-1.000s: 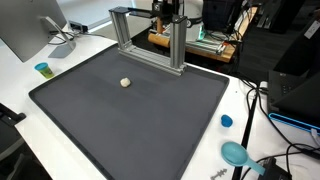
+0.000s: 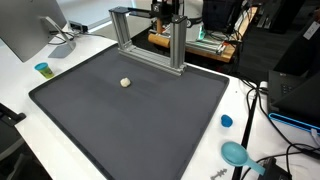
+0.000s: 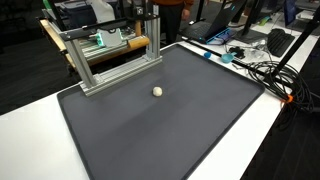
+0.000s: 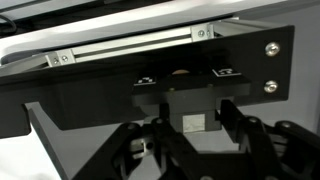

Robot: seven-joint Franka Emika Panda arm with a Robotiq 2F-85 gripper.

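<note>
In the wrist view my gripper reaches in from the bottom edge. Its fingers are closed on a black ledge-like piece [image 4: 188, 88], which juts from the front of a long black panel [image 4: 95, 100]. A pale square [image 4: 193, 122] shows between the dark fingers. On the grey mat [image 2: 120, 125] lies a small round beige piece [image 2: 125, 82], also seen as a pale disc [image 3: 157, 91] in exterior view 2. At the mat's back stands a metal frame [image 3: 125, 72]. The gripper cannot be made out clearly in either exterior view.
A teal bowl [image 2: 235, 154] and a blue piece [image 2: 226, 121] sit right of the mat. The green-and-blue cup [image 2: 43, 70] is at the far left. Cables [image 3: 290, 75] run along the table's right side. Most of the mat is clear.
</note>
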